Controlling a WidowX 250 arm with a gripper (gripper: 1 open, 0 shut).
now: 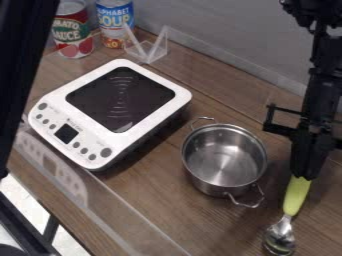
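My black gripper (302,168) is at the right, pointing down at the top of a yellow-green handled spoon (297,195), whose metal bowl (278,237) is near the bottom edge. The handle runs up to the fingertips, which are shut on nothing, not around its end. A steel pot (225,157) with two handles stands just left of the spoon on the wooden counter.
A white induction cooker (87,137) fills the left. A tomato sauce can (71,31) and a soup can (115,22) stand at the back left, beside a clear plastic piece (147,45). Bare counter lies behind the pot.
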